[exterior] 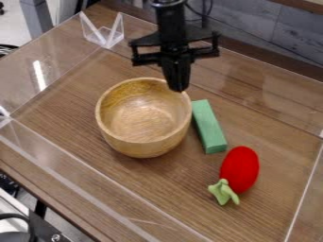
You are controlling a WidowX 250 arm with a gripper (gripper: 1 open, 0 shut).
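My gripper point(175, 52) is up at the top centre of the camera view, above the back edge of a tan round bowl point(142, 123). It is blurred, and I see nothing held in it. Right of the bowl lies a green block point(210, 125). A red plush vegetable point(240, 168) with a pale green leafy top lies at the lower right.
A clear plastic object point(104, 28) stands at the back left of the wooden table. The table is otherwise clear at the left and back right. A cable shows at the lower left corner.
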